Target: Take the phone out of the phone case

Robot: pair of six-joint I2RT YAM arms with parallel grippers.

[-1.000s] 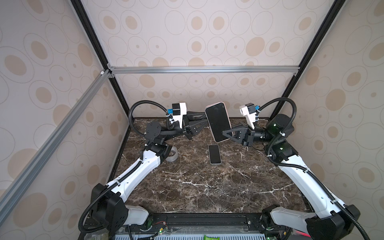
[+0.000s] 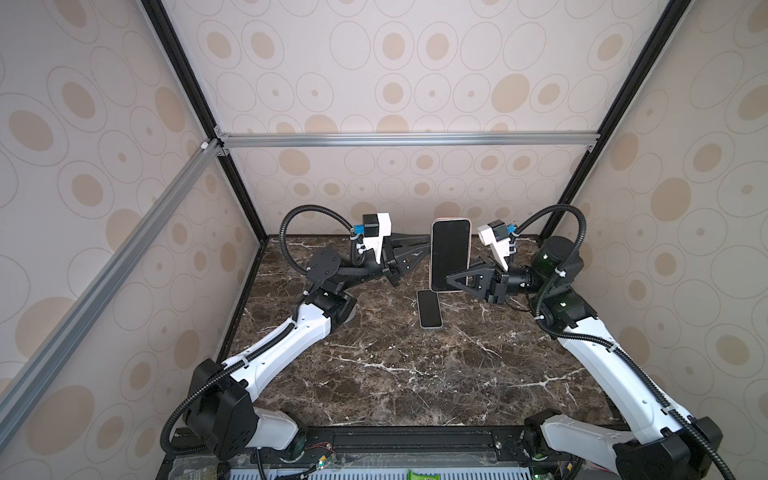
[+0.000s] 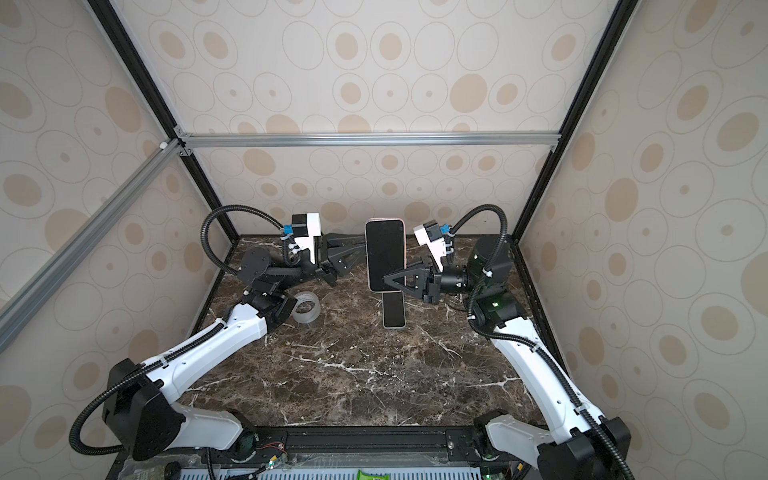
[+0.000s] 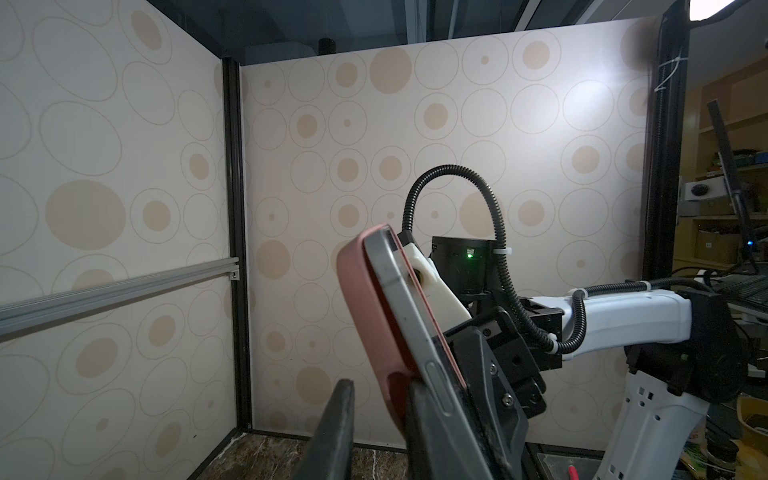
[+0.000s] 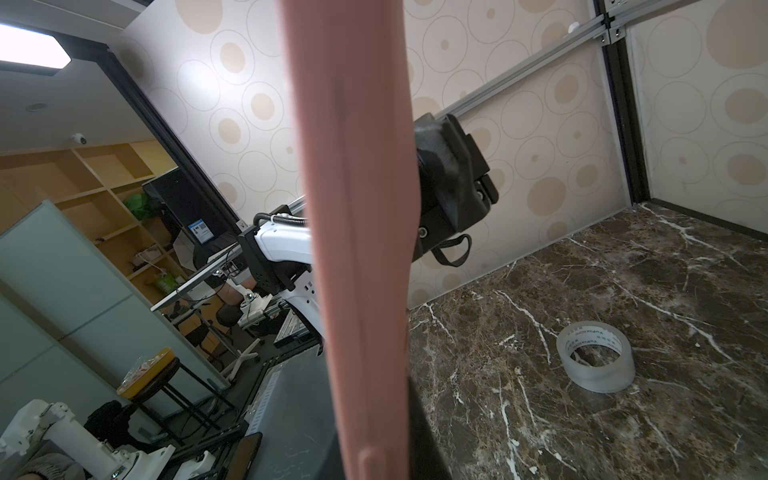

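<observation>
A phone [image 2: 449, 249] in a pink case [image 4: 364, 296] is held upright, high above the table, by my right gripper [image 2: 453, 278], shut at its lower right edge. In the left wrist view the case's upper part stands slightly away from the phone's silver side [image 4: 408, 304]. My left gripper [image 2: 424, 244] is beside the phone's left edge, part open, its fingers at the near side of the case. The right wrist view is partly filled by the pink case edge [image 5: 356, 240], hiding the right fingertips.
A smaller dark phone [image 2: 429, 309] lies on the marble table [image 2: 368, 368] below the held one. A roll of clear tape [image 3: 306, 318] lies left of it. The front of the table is clear.
The phone has turned from tilted to upright. My left gripper has moved a little to the right; the right gripper has shifted slightly left and down.
</observation>
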